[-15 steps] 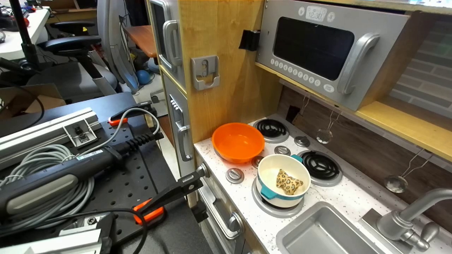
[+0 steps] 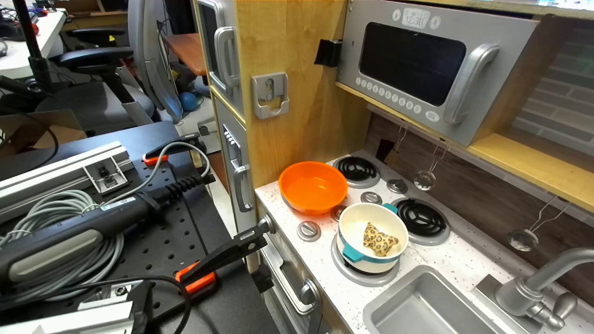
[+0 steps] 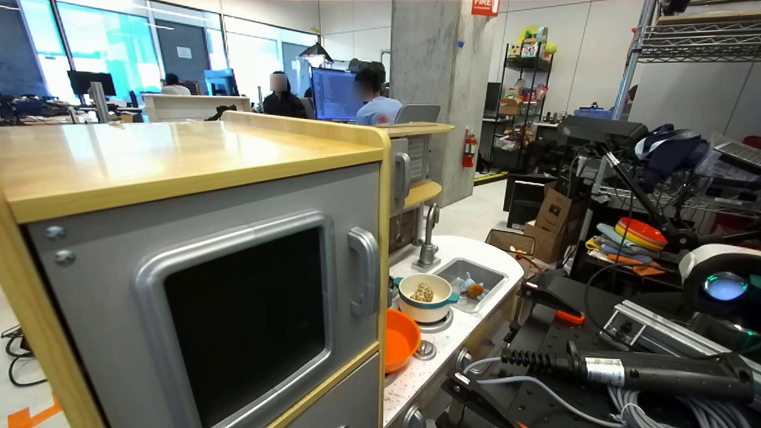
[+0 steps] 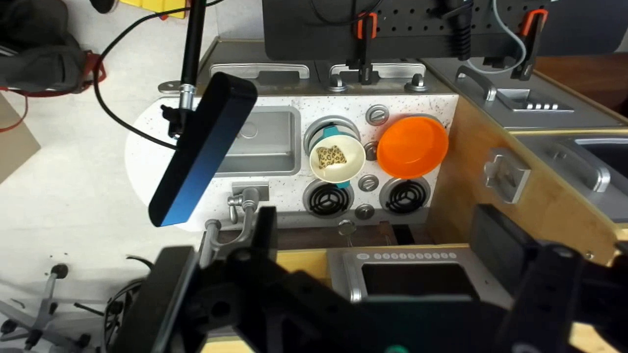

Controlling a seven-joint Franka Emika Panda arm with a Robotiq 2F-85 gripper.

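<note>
In the wrist view my gripper stands open over the toy kitchen, its dark fingers wide apart and nothing held between them. A cream pot with teal handles (image 2: 348, 222) rests on a front burner. Inside it lies a leopard-print cloth-like toy (image 2: 379, 240). Beside the pot an orange bowl (image 2: 313, 188) sits on the counter near the wooden side panel. The sink (image 3: 460, 274) holds a small blue and orange soft toy (image 3: 472, 288), seen only in the second exterior view. Neither exterior view includes the gripper.
A grey faucet (image 2: 523, 289) rises behind the sink. The toy microwave (image 2: 423, 61) overhangs the stove, with ladles (image 2: 424, 180) hanging below. Both rear burners (image 2: 421, 218) are bare. A black camera on a pole (image 4: 203, 150) blocks part of the wrist view's sink.
The hanging ladles have swung very slightly. Pot, leopard-print toy and orange bowl stay where they were.
</note>
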